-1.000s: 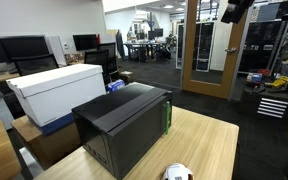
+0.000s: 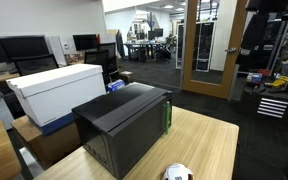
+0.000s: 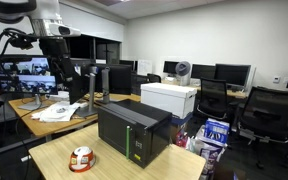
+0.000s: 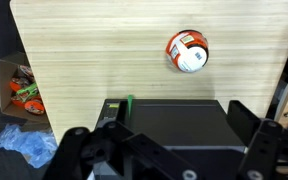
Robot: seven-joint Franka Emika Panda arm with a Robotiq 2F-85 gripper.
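Note:
A black microwave-like box [image 2: 122, 125] stands on the wooden table; its top [image 4: 172, 118] fills the lower middle of the wrist view. In front of it sits a small round red-and-white tub [image 4: 188, 51] with a pale lid, also seen as a red-and-white tub [image 3: 81, 159] near the table's front. My gripper is open, its fingers wide apart over the black box's edge, nothing between them. It hangs well above the table, with the dark gripper [image 2: 251, 35] at the upper right in the first exterior view.
A white lidded box [image 2: 59, 88] stands behind the black box. Beyond the table's edge, a carton with red items [image 4: 24, 93] and a blue-white plastic bag [image 4: 28, 145] rest lower down. The table [image 2: 206, 140] beside the tub is clear.
In the first exterior view, my gripper has shifted right and down, and more of it has come into the frame. The tub and black box have not moved.

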